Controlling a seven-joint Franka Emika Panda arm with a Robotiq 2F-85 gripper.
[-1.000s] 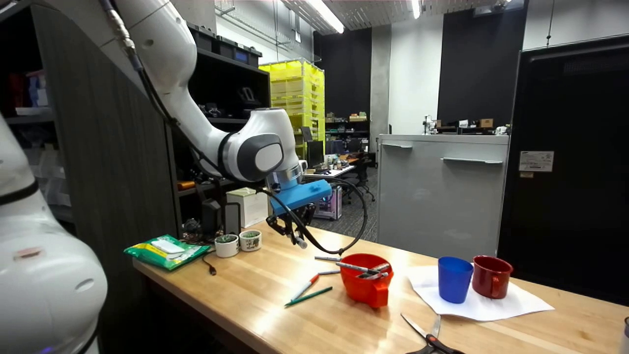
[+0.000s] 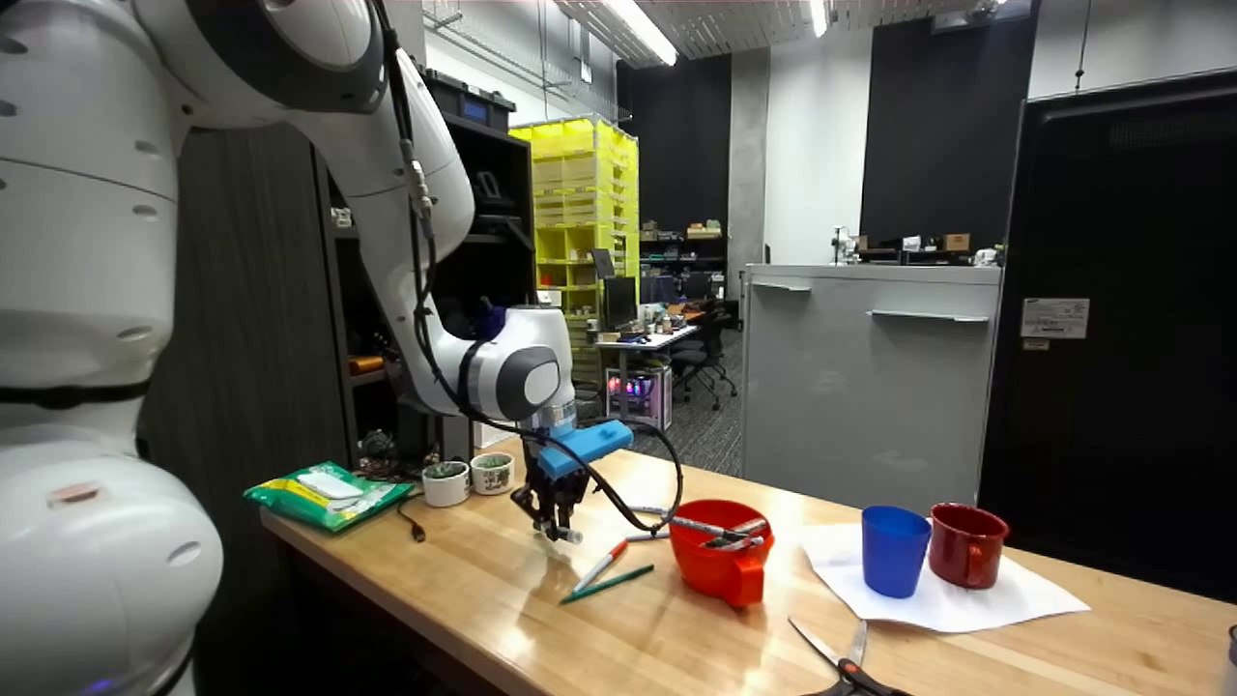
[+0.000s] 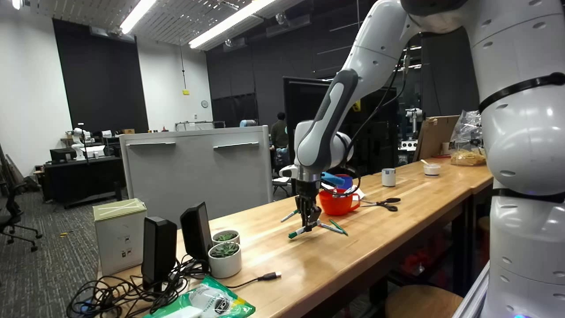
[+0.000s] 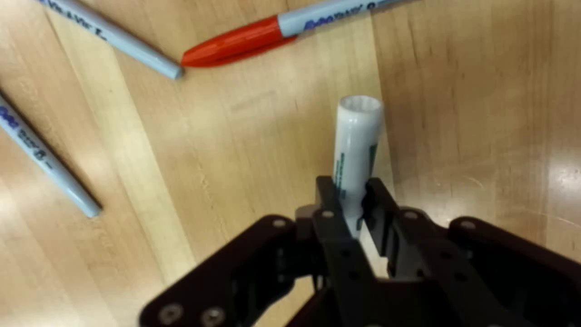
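A white marker (image 4: 356, 139) is gripped in my gripper, which is shut on it; its plain end sticks out past the fingers. From the second exterior view, my gripper (image 3: 308, 227) is low over the wooden table, with the marker's green end (image 3: 293, 234) pointing toward the plant pots. Whether the marker touches the table is hard to tell. The red mug (image 2: 715, 568) holds several markers. Outside it lie a red-capped marker (image 4: 239, 43), a green pen (image 2: 609, 584) and grey-barrelled markers (image 4: 51, 158).
Scissors (image 2: 849, 667) lie in front of the mug. A blue cup (image 2: 894, 555) and dark red mug (image 2: 968, 545) stand on white paper (image 2: 1015, 603). Potted succulents (image 2: 492, 474) and a green packet (image 2: 332, 495) occupy the other end. Bare tabletop lies between.
My gripper has come down toward the tabletop and slightly left in the first exterior view, still with the marker in it. The mug and loose pens look unmoved.
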